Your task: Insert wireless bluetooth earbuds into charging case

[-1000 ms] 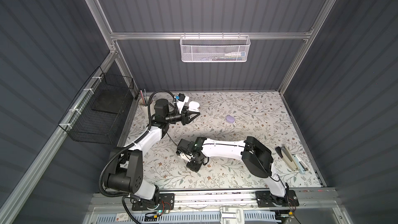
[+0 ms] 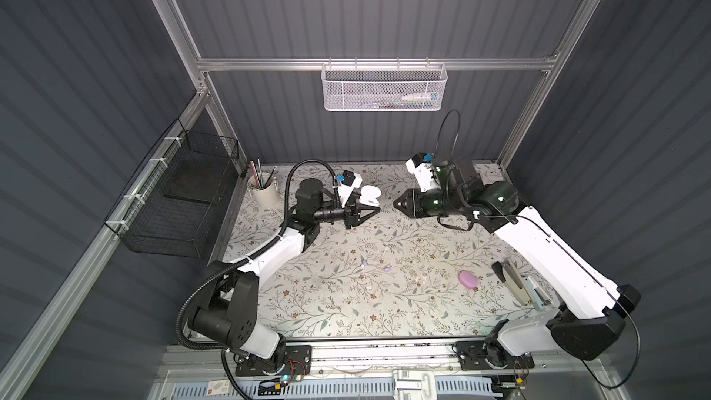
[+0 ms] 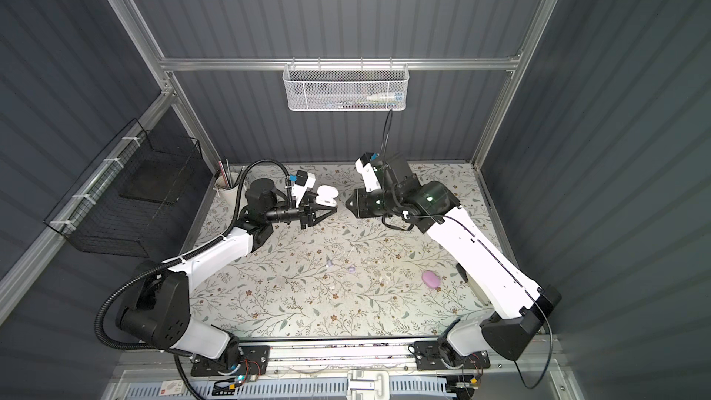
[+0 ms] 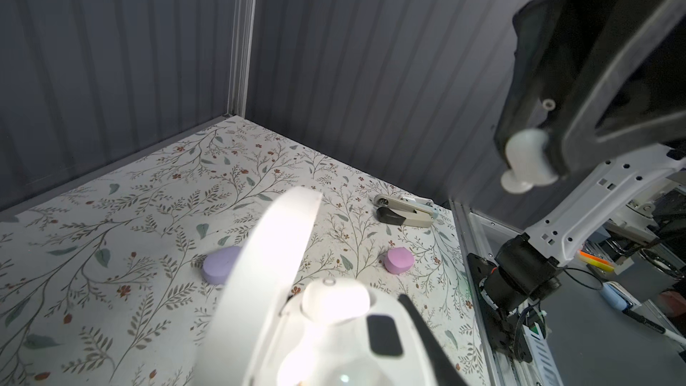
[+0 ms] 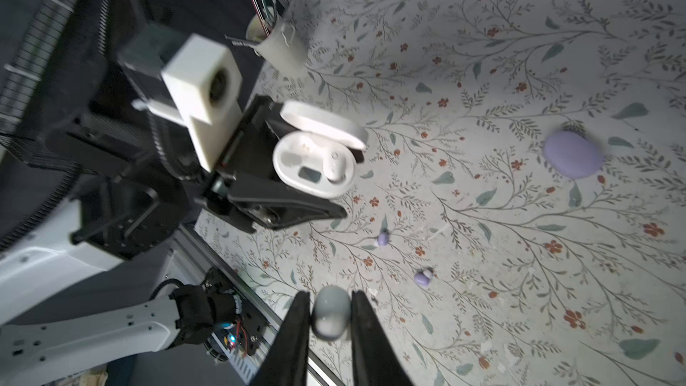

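The white charging case (image 5: pixel 296 180) hangs above the table with its lid raised, my left gripper (image 2: pixel 368 210) shut on it. One white earbud (image 5: pixel 333 166) sits in the case's right-hand well; the left part of its interior shows no earbud in the right wrist view. Between the fingertips of my right gripper is a second white earbud (image 4: pixel 530 157), its end sticking out. In the top left view the two grippers face each other across a short gap, the right one to the right of the case.
A purple oval case (image 5: pixel 571 153), a pink one (image 2: pixel 467 279) and two small purple earbuds (image 5: pixel 383 238) lie on the table. A stapler (image 4: pixel 407 211) is at right. A pen cup (image 2: pixel 265 192) stands back left.
My right arm has swung from the table's front up and back, toward the left gripper's height. My left gripper has shifted right with the case.
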